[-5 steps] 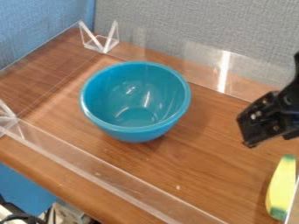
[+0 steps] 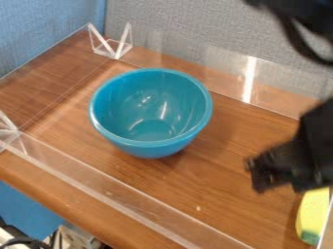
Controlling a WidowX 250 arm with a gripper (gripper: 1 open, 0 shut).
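A teal bowl (image 2: 151,112) sits upright on the wooden tabletop (image 2: 130,195), left of centre, empty inside. At the lower right lies a yellow object (image 2: 314,214), partly cut off by the frame edge. The black gripper (image 2: 274,170) hangs at the right, blurred, above and a little left of the yellow object; whether it is open or shut is hard to make out.
Clear plastic rails run along the front and back of the table, with white corner brackets (image 2: 111,39) at the back left and left side. Grey and blue padded walls stand behind. The middle of the table right of the bowl is clear.
The gripper has come further into view, larger and blurred, with more of the arm showing at the top right. The bowl and yellow object look unmoved.
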